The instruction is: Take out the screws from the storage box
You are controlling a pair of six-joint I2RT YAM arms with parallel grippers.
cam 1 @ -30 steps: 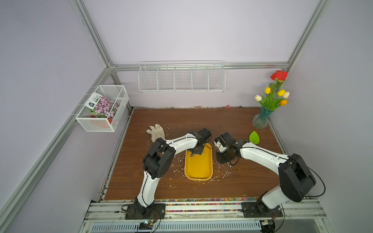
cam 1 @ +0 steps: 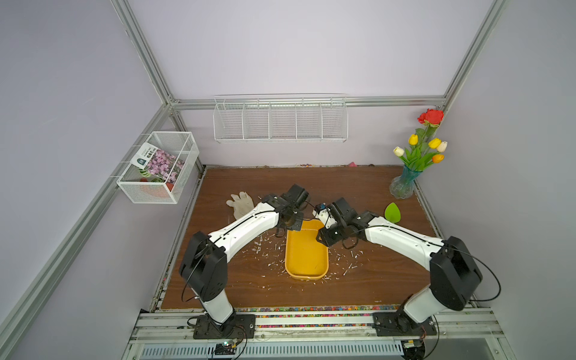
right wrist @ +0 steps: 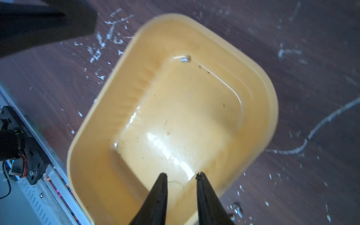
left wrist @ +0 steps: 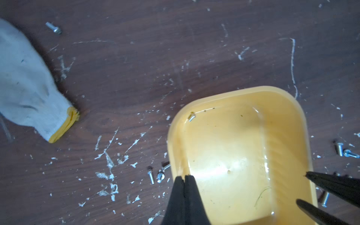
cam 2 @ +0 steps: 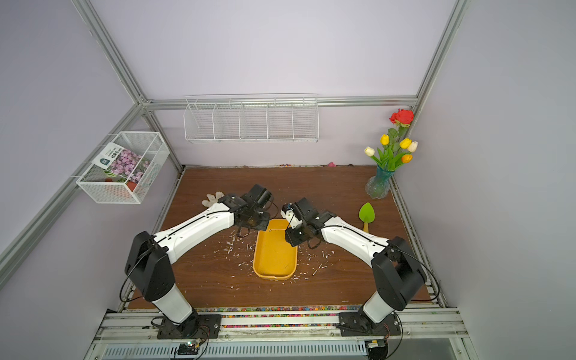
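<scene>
The yellow storage box [cam 1: 306, 258] stands on the brown table, with one small screw [left wrist: 191, 117] lying on its floor near the far left corner. That same screw [right wrist: 184, 58] shows near the top corner in the right wrist view. My left gripper is above the box's left side; its fingers are shut against each other with nothing between them, well apart from the screw. My right gripper hangs over the box's right side, its fingers slightly apart and the gap empty. Several screws [left wrist: 150, 175] lie on the table left of the box.
More screws [left wrist: 339, 148] lie right of the box. A white glove [cam 1: 241, 205] rests at back left. A green leaf-shaped thing [cam 1: 392, 212] and a flower vase [cam 1: 403, 184] stand at the right. Both arms are close together over the box; the table front is clear.
My left gripper has risen and drawn back to the left, out of the box. The right gripper has moved left, from beside the box to over it.
</scene>
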